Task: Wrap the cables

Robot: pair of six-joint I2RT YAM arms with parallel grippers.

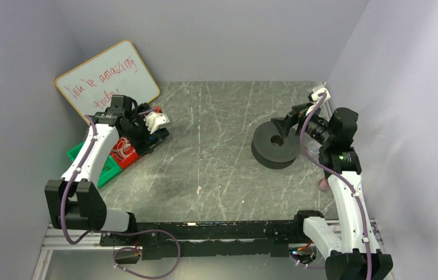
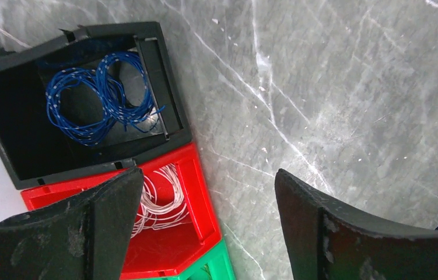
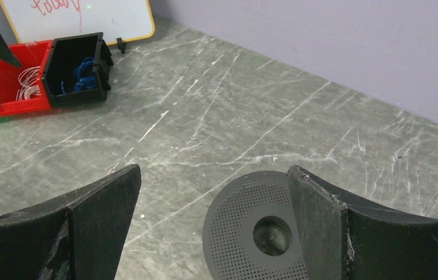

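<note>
In the left wrist view, a coiled blue cable [image 2: 108,99] lies inside the black bin [image 2: 6,134]. White cable loops [image 2: 161,204] sit in the red bin [image 2: 196,192] beside it, and the green bin [image 2: 222,262] joins on below, mostly out of that view. Over these bins hangs my left gripper, open and empty, its fingers wide apart. My right gripper is also open with nothing held, near the round dark grey spool [image 3: 237,239], whose centre has a hole. A bit of green cable [image 1: 107,168] shows in the green bin from above.
A framed whiteboard [image 1: 108,76] leans at the back left behind the bins. The middle of the marbled table [image 1: 205,151] is clear. At the right edge, a small pinkish object [image 1: 323,184] lies partly behind the right arm.
</note>
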